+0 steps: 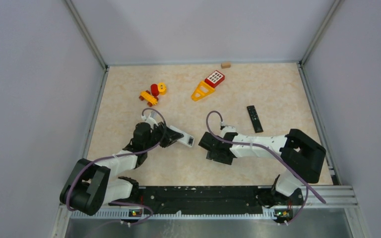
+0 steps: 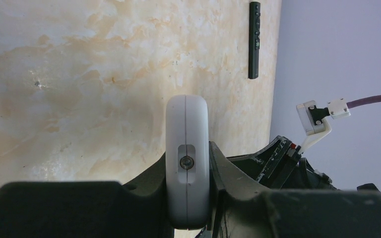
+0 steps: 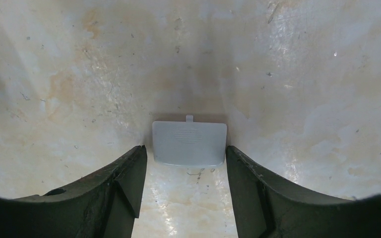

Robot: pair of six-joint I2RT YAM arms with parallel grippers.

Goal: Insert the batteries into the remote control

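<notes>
My left gripper (image 1: pixel 168 135) is shut on a white remote control (image 1: pixel 185 139), which stands end-on between the fingers in the left wrist view (image 2: pixel 186 129). In the right wrist view, a small grey battery cover (image 3: pixel 189 143) with a tab lies flat on the table. The fingertips of my right gripper stand part open at either side of it, very close to its edges; whether they touch it I cannot tell. From above, my right gripper (image 1: pixel 218 153) hides most of that cover. I see no batteries clearly.
A black remote (image 1: pixel 254 119) lies at the right. Yellow and red toys (image 1: pixel 149 97), a yellow frame (image 1: pixel 202 91) with a red block (image 1: pixel 214 78), and a wooden block (image 1: pixel 225 65) lie toward the back. The middle table (image 1: pixel 228 109) is clear.
</notes>
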